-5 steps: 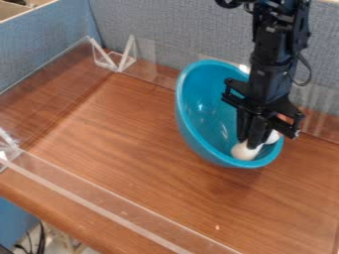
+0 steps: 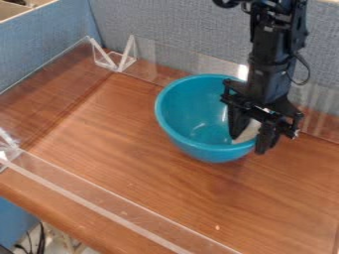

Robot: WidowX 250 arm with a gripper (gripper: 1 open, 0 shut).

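Note:
A turquoise bowl [image 2: 189,117] sits on the wooden table [image 2: 106,169] right of centre. My black gripper [image 2: 255,129] is over the bowl's right side, low at its rim. A pale object [image 2: 244,130] inside the bowl is mostly hidden behind the gripper; whether the fingers hold it is unclear.
White brackets [image 2: 114,62] stand at the back left and at the left edge. A grey speckled wall runs along the back, a blue one at left. The table's left and front are clear. Some cables hang at the lower left.
The bowl has moved left and sits more level. My gripper has shifted slightly left, now covering more of the pale object.

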